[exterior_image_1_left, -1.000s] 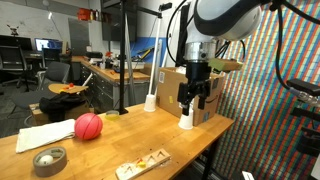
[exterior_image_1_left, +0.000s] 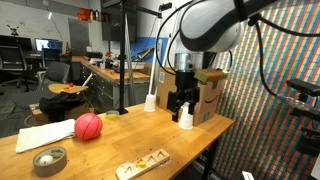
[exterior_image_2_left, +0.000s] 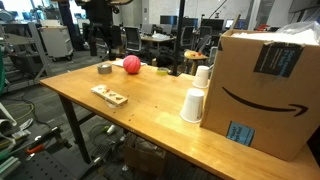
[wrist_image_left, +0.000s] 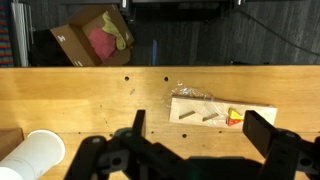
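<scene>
My gripper stands open above the wooden table, its two dark fingers wide apart with nothing visible between them. Below them in the wrist view lies a pale wooden board (wrist_image_left: 190, 106) with slots and a small yellow and red piece (wrist_image_left: 235, 116) at its right end. The same board (exterior_image_2_left: 110, 95) rests near the table edge in exterior view 2. A white cup (wrist_image_left: 40, 153) shows at the lower left of the wrist view. In exterior view 1 the gripper (exterior_image_1_left: 183, 103) hangs in the air, visually overlapping that cup (exterior_image_1_left: 186, 119).
A red ball (exterior_image_1_left: 88, 126), a tape roll (exterior_image_1_left: 50, 160) and a white cloth (exterior_image_1_left: 45, 136) occupy one end of the table. A large cardboard box (exterior_image_2_left: 260, 95) stands at the other, beside two white cups. The table's middle (exterior_image_2_left: 150, 105) is bare.
The objects on the table keep their places.
</scene>
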